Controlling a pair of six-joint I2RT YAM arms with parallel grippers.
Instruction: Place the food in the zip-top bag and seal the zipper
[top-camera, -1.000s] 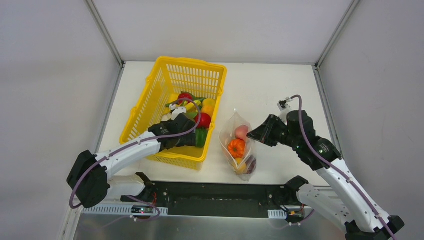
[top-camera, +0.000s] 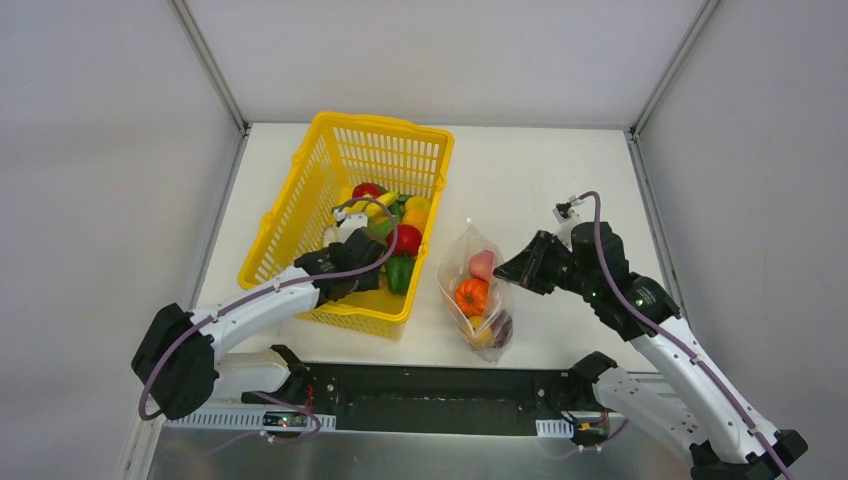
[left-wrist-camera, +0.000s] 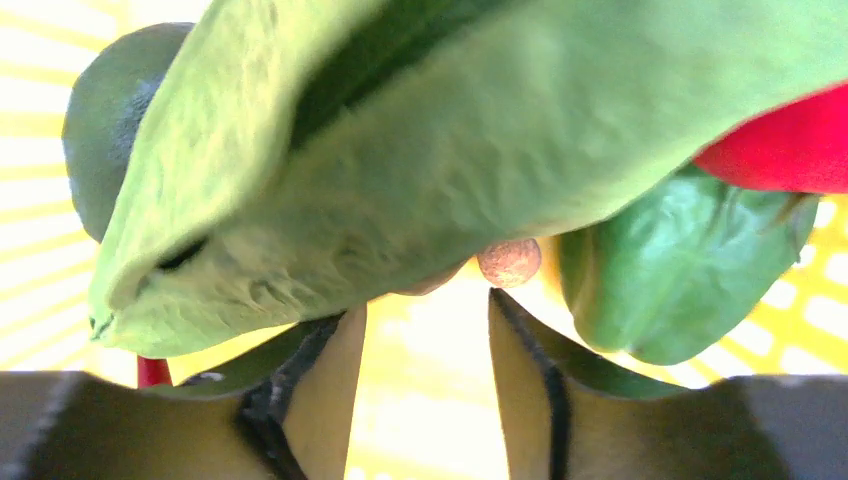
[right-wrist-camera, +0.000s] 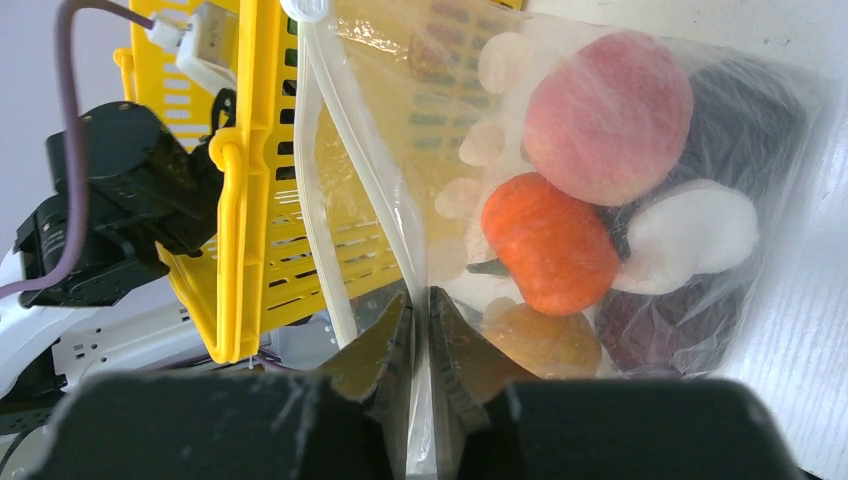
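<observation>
My left gripper is down in the yellow basket (top-camera: 270, 240), fingers parted, just below a large pale-green leafy vegetable (left-wrist-camera: 420, 160); a green pepper (left-wrist-camera: 680, 270), red item (left-wrist-camera: 780, 140) and dark-green round item (left-wrist-camera: 115, 120) lie around it. The top view hides its fingertips. My right gripper is shut on the zipper edge of the clear bag (top-camera: 452, 270). In the bag are a peach (right-wrist-camera: 605, 115), an orange pumpkin (right-wrist-camera: 550, 245), a yellow item (top-camera: 478, 332) and a dark item (top-camera: 502, 328).
The basket takes up the table's left half, with the bag just right of it. The white table (top-camera: 530, 170) is clear behind the bag and toward the back right.
The left arm has moved slightly leftward, still inside the basket. The right arm and bag are unchanged.
</observation>
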